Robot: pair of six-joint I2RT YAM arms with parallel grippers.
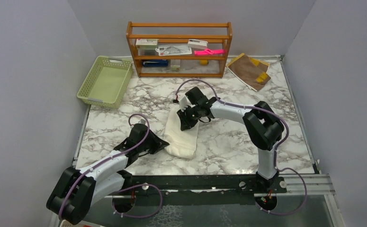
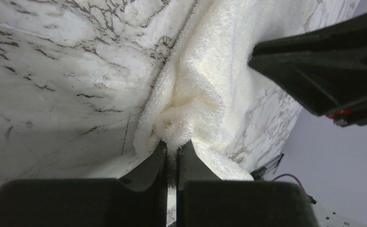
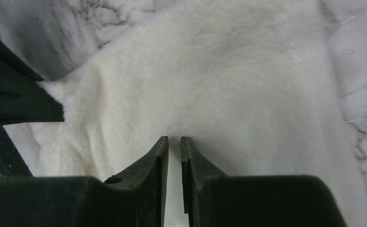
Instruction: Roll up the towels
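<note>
A white towel (image 1: 183,143) lies lengthwise on the marble table, its near end rounded. My left gripper (image 1: 166,144) is at the towel's left edge. The left wrist view has its fingers shut on a bunched fold of the towel (image 2: 191,101). Over the towel's middle is my right gripper (image 1: 186,128). In the right wrist view its fingers (image 3: 158,150) stand a narrow gap apart, with towel cloth (image 3: 238,99) showing behind and between them. That cloth looks mostly smooth, so I cannot tell whether any is pinched. The right arm hides part of the towel's far end.
A green basket (image 1: 82,94) stands at the back left. A wooden rack (image 1: 181,57) with small items is at the back, and folded brown cloths (image 1: 250,73) lie at the back right. Table space is clear right of the towel, apart from the right arm above.
</note>
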